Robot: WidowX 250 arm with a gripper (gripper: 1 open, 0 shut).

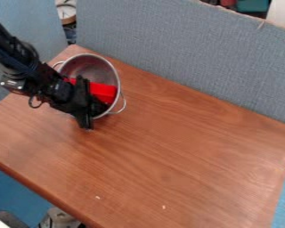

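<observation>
A steel pot (92,68) with side handles sits at the back left of the wooden table, looking tipped, its opening facing up and toward the front. A red object (101,90) shows inside it. My black gripper (85,113) reaches in from the left, low over the pot's front part and covering some of it. Whether its fingers are open or shut on anything cannot be made out.
The wooden table (187,165) is clear to the right and front. Grey padded walls (187,62) border it at the back and left.
</observation>
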